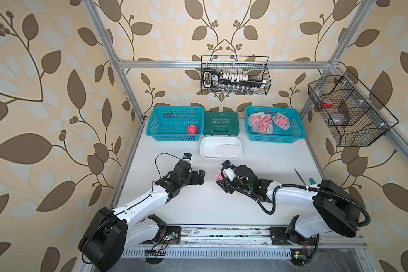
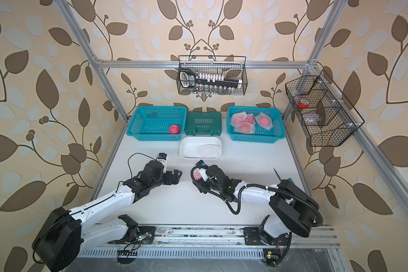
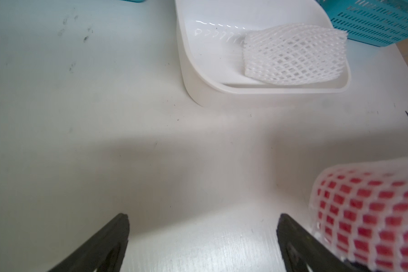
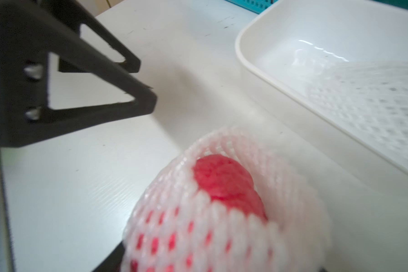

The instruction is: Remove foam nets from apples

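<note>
A red apple in a white foam net [image 4: 226, 181] is held in my right gripper [image 1: 224, 181], close to my left gripper [image 1: 197, 176] over the middle of the table. The left one stands open and empty, its fingers just left of the netted apple in the left wrist view. A bare red apple [image 1: 192, 129] lies in the left teal basket [image 1: 167, 131]. Several netted apples [image 1: 263, 127] fill part of the right teal basket [image 1: 292, 136]. An empty foam net [image 3: 294, 54] lies in the white tray [image 3: 204, 86].
A green case [image 1: 220, 127] sits between the baskets. A thin dark tool [image 2: 276, 174] lies at the table's right edge. The table's front left and middle are mostly clear. Wire baskets [image 1: 235, 77] hang on the back and right frame.
</note>
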